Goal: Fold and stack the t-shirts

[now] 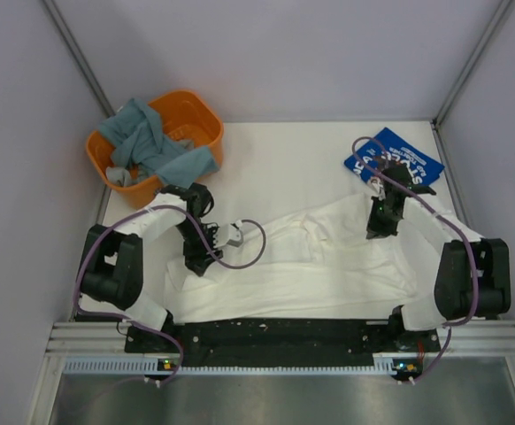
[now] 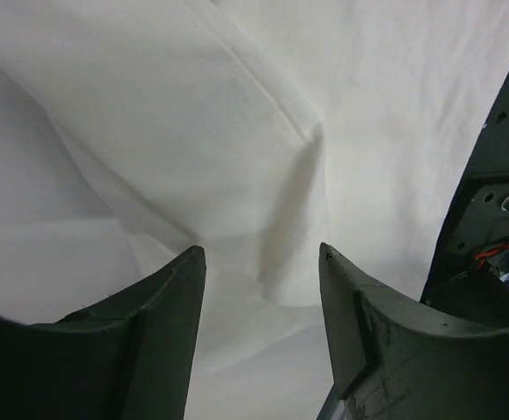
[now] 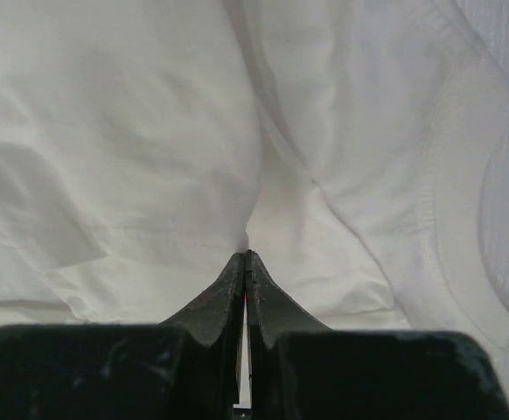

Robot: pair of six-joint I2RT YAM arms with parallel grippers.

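A white t-shirt (image 1: 275,285) lies spread across the front of the table, its upper part wrinkled and folded over in places. Over its left end my left gripper (image 1: 199,269) points down; in the left wrist view its fingers (image 2: 177,293) stand apart, with a loose fold of white cloth (image 2: 294,219) beyond and between them. At the shirt's right side is my right gripper (image 1: 381,235). Its fingertips (image 3: 240,271) meet in the right wrist view, right at the edge of a white fold (image 3: 211,175); whether any cloth is pinched there is not clear.
An orange basket (image 1: 206,119) with grey-blue shirts (image 1: 142,133) hanging over its rim stands at the back left. A blue printed cloth or bag (image 1: 417,158) lies at the back right, near the right arm. The table's back middle (image 1: 284,164) is bare.
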